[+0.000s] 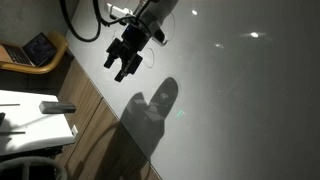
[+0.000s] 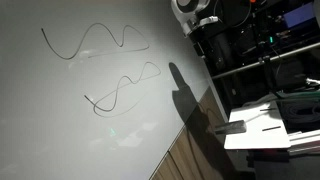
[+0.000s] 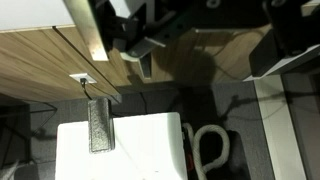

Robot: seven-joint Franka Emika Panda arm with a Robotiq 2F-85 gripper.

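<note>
My gripper (image 1: pixel 115 69) stands open in front of a large whiteboard (image 1: pixel 225 95), its two dark fingertips apart and nothing visible between them. In the wrist view a grey, block-like object (image 3: pixel 101 125) lies on a white surface (image 3: pixel 145 150), away from the gripper. The same grey block (image 1: pixel 57 107) shows near the edge of the white table (image 1: pixel 35 130) in exterior view 1. Two thin wavy dark lines (image 2: pixel 122 82) are drawn on the whiteboard (image 2: pixel 60 130) in exterior view 2. What the block is, I cannot tell for sure.
Wood panelling (image 1: pixel 90 110) runs below the whiteboard. A laptop (image 1: pixel 40 48) rests on a chair (image 1: pixel 52 63) at the far left. Beside the white table in the wrist view, a pale curved rope (image 3: pixel 205 150) lies by the dark floor. Dark equipment (image 2: pixel 265 50) crowds the right of exterior view 2.
</note>
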